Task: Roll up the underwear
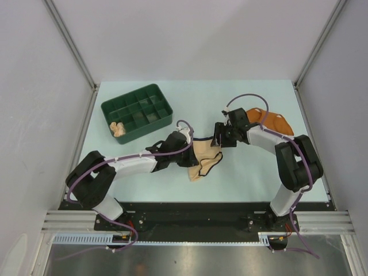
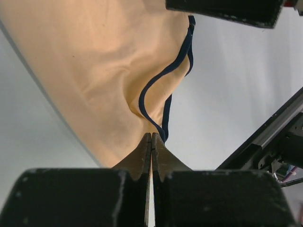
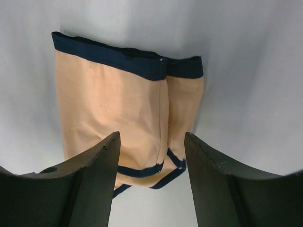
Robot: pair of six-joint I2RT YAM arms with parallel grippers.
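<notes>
Peach underwear (image 1: 202, 149) with navy bands lies in the middle of the table, partly folded along one side. In the left wrist view my left gripper is over its lower part, fingertips together at the fabric, beside a curled navy edge; whether cloth is between them cannot be seen. My right gripper stands open over the folded side, with the fabric (image 3: 109, 109) in view below and between its fingers.
A green divided box (image 1: 138, 98) with small tan items in one compartment stands at the back left. Orange-brown cloth (image 1: 273, 118) lies at the back right, partly behind the right arm. The front corners of the table are largely clear.
</notes>
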